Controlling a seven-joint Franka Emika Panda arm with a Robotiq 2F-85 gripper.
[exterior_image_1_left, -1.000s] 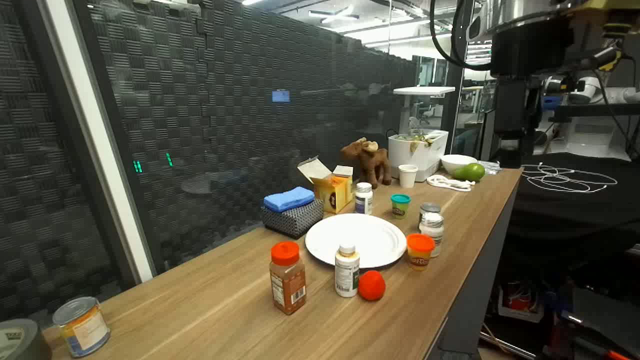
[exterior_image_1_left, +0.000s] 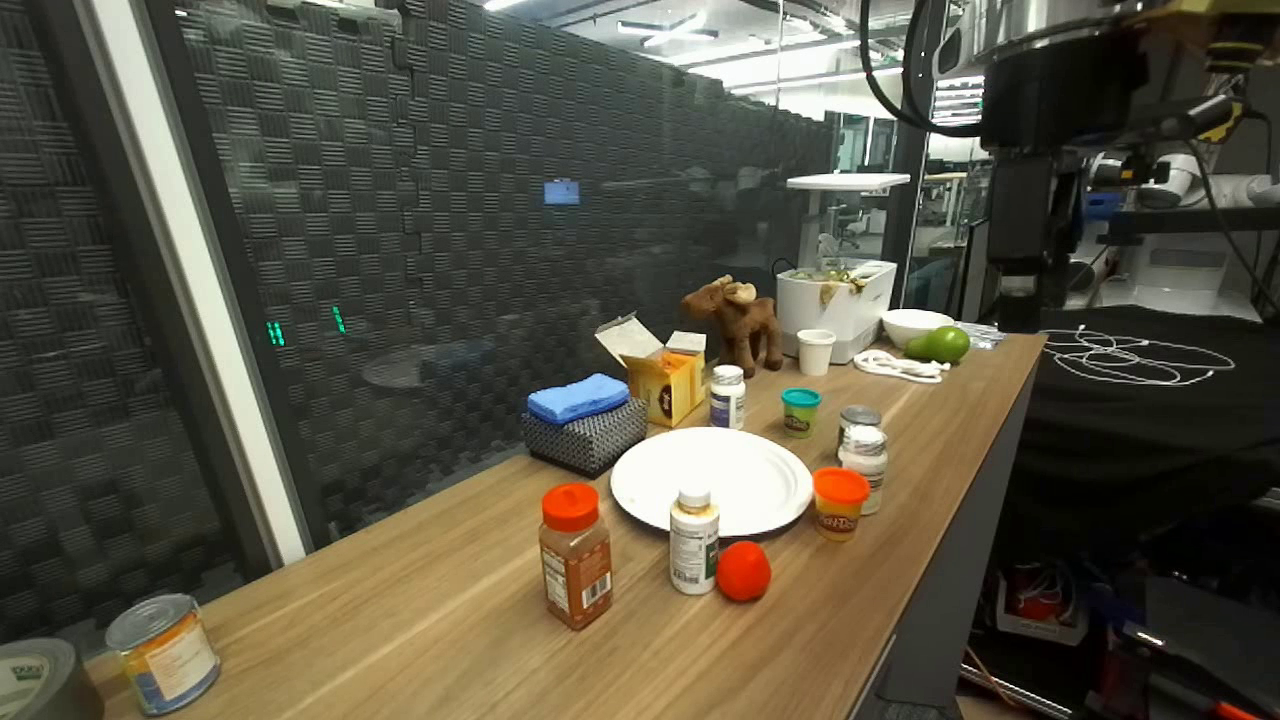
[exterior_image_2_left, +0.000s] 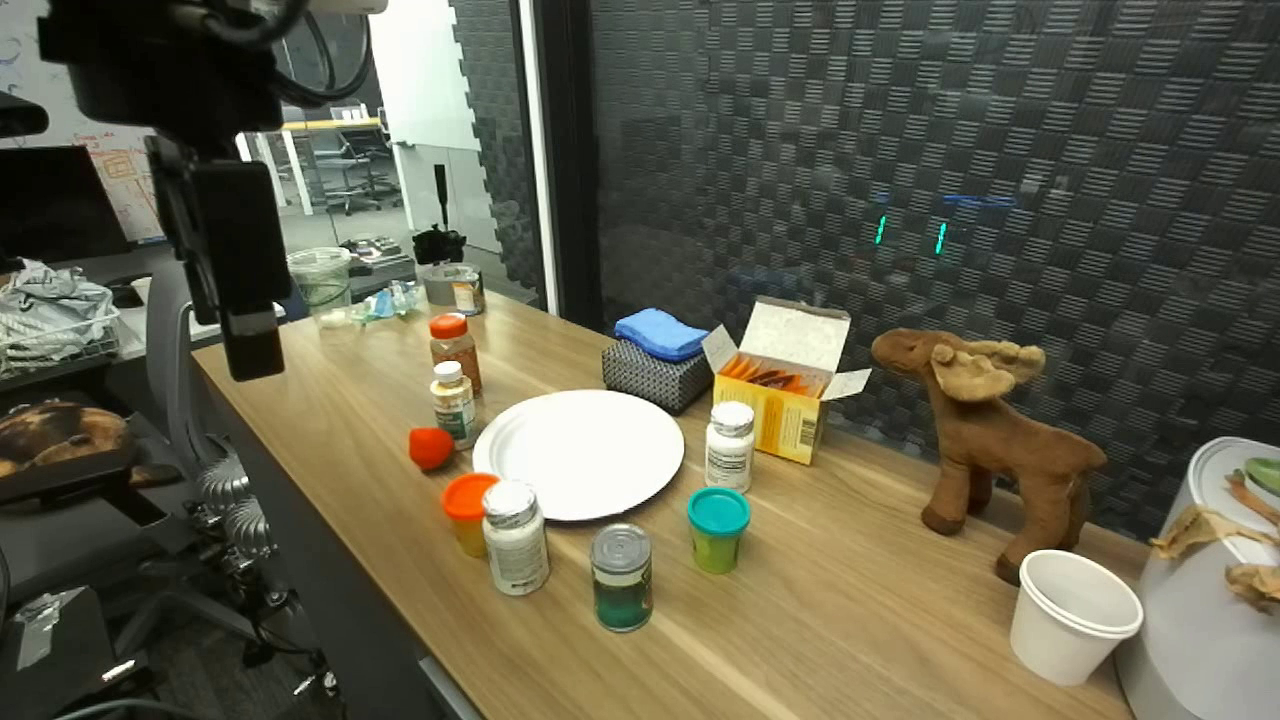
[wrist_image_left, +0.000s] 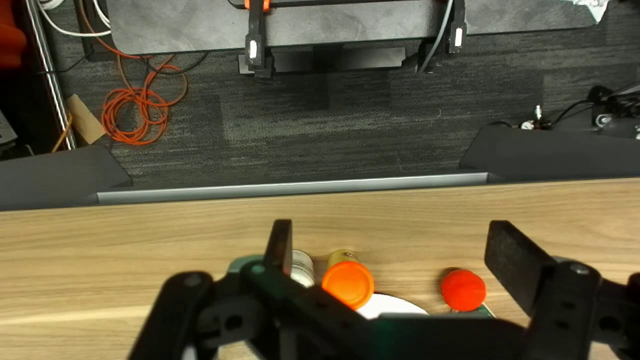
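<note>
My gripper is open above the table's front edge, its two dark fingers wide apart with nothing held between them. In exterior view 2 it hangs at the upper left, high over the tabletop. Below it in the wrist view are a red ball (wrist_image_left: 463, 290) and an orange-lidded tub (wrist_image_left: 348, 283). A white plate (exterior_image_2_left: 582, 450) lies mid-table. Around it stand a white-capped bottle (exterior_image_2_left: 453, 406), a red-lidded spice jar (exterior_image_2_left: 455, 349), a white bottle (exterior_image_2_left: 516, 546), a green can (exterior_image_2_left: 621, 582) and a teal-lidded tub (exterior_image_2_left: 717, 534).
A blue cloth (exterior_image_1_left: 578, 398) rests on a dark patterned box, with an open yellow box (exterior_image_1_left: 672, 382) beside it. Farther along are a plush moose (exterior_image_1_left: 734, 322), a white cup (exterior_image_1_left: 816, 352) and a white planter (exterior_image_1_left: 836, 306). Bare wood extends along the near edge.
A pale patch shows low on the gripper, as it did before. The objects on the table have not moved.
</note>
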